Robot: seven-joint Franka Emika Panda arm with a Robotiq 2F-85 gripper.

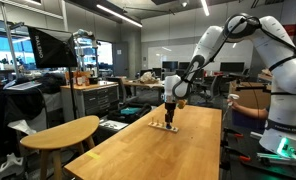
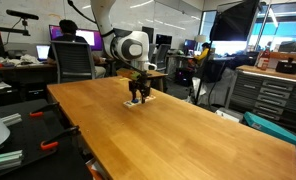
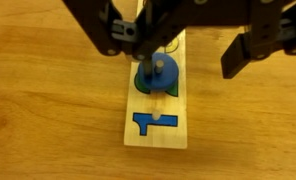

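Observation:
A narrow wooden puzzle board (image 3: 155, 138) lies on the table in the wrist view, with a blue shape like a figure 1 (image 3: 156, 122) near its lower end. Above that shape is a round blue piece (image 3: 160, 72) with a small peg and a dark green shape partly beneath it. My gripper hangs over the board with its dark fingers apart. The left finger partly covers the blue piece; the right one is over bare wood to the right. In exterior view 1 the board (image 1: 162, 125) sits under the lowered arm. The board's upper part is hidden.
The wooden table (image 2: 188, 145) is bare around the board. A round side table (image 1: 60, 133) stands at the left of exterior view 1. Drawer cabinets (image 2: 263, 95) are behind the table in exterior view 2.

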